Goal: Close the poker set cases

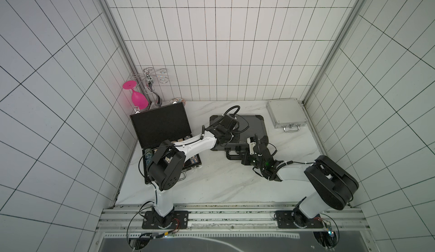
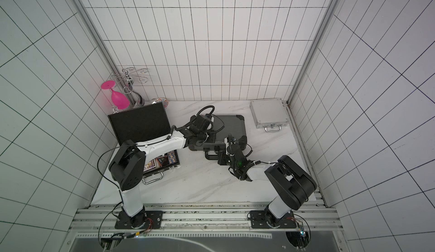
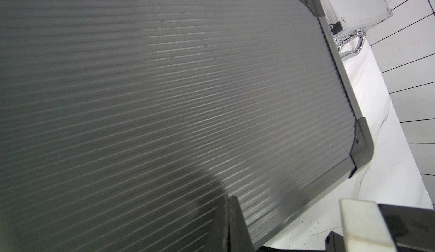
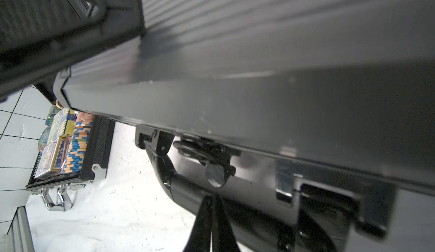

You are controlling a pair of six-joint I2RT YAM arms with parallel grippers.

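Lid down, the dark grey ribbed case (image 1: 253,124) lies mid-table, its black handle (image 4: 190,190) facing the front. My left gripper is shut over this lid with nothing showing between its fingers; whether it touches cannot be told. My right gripper is also shut and empty, close to the front edge by the handle and a latch (image 4: 215,175). To the left, a second case stands open, its black lid (image 1: 160,124) raised and its chips (image 4: 78,138) and cards exposed. A silver case (image 1: 287,112) sits closed at the back right.
The left arm (image 1: 192,147) reaches across the open case. Behind its raised lid stand a metal rack (image 1: 148,77) and an upside-down pink glass (image 1: 139,99). Bare tabletop (image 1: 222,184) stretches along the front, between the two arms.
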